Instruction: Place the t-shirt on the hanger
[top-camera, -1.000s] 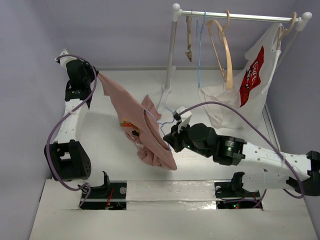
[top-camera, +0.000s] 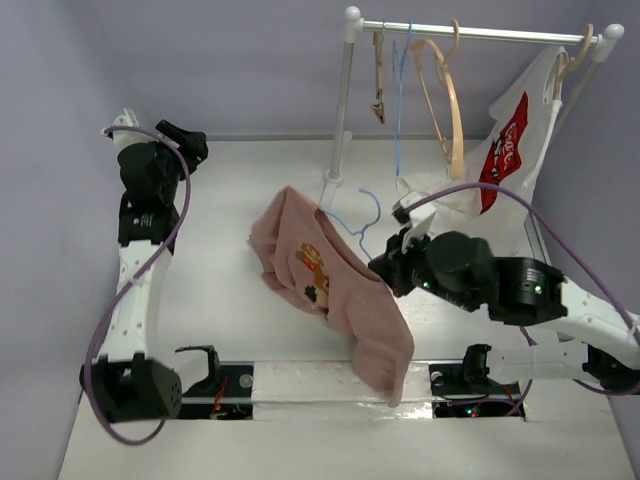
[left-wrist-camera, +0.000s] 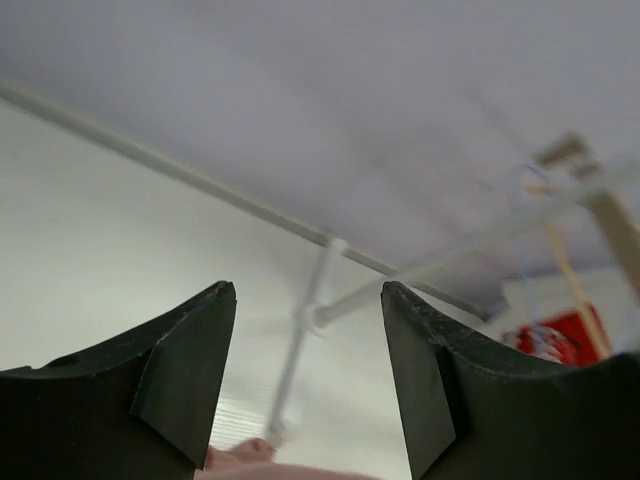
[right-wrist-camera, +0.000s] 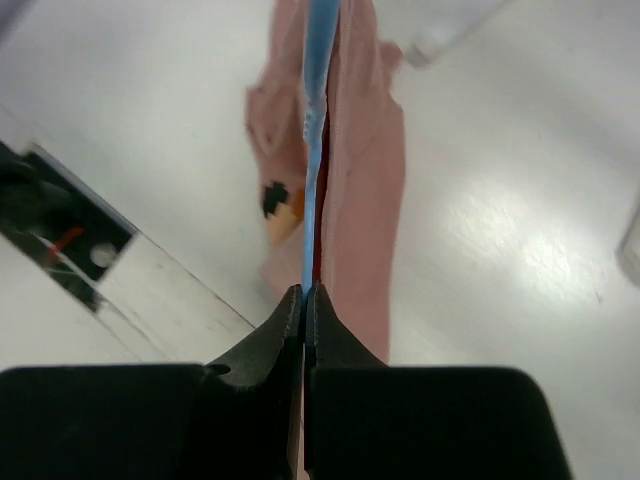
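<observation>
The pink t-shirt (top-camera: 335, 275) with a cartoon print hangs from the blue hanger (top-camera: 372, 217), mid-scene in the top view. In the right wrist view the hanger's thin blue wire (right-wrist-camera: 312, 200) runs down between the fingertips, the shirt draped around it. My right gripper is shut on that wire at the shirt's collar side. Well to the left of the shirt, my left gripper stands open, its fingers apart with nothing between them. A bit of pink cloth (left-wrist-camera: 250, 455) shows low in the left wrist view, beyond the fingers.
A white rack (top-camera: 480, 33) stands at the back right, carrying wooden hangers (top-camera: 456, 110), another blue hanger (top-camera: 397, 110) and a white shirt with a red print (top-camera: 503, 155). The table between the left arm and the shirt is clear.
The shirt's upper left end was in the left gripper; it is now let go and has swung down and right. The right gripper has moved right with the hanger.
</observation>
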